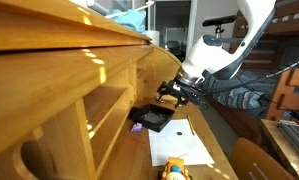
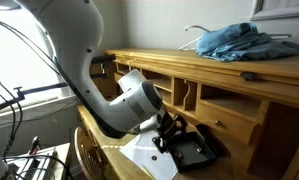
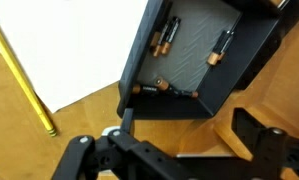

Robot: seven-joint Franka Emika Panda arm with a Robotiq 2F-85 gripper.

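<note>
A black tray [image 3: 132, 78] holds several small dark-and-copper cylinders that look like batteries [image 3: 221, 46]. In the wrist view it sits just beyond my gripper, whose fingers stand wide apart with nothing between them. Exterior view 1 has the tray [image 1: 152, 116] on the desk against the shelf unit, with the gripper [image 1: 171, 98] above its far side. From the other side, the tray [image 2: 202, 150] shows beside the gripper [image 2: 170, 130].
White paper [image 3: 64, 40] and a yellow pencil [image 3: 24, 82] lie beside the tray. An orange-and-blue toy [image 1: 175, 168] stands near the desk's front. Wooden cubbies [image 2: 229, 105] border the tray, and blue cloth [image 2: 239, 42] rests on the top shelf.
</note>
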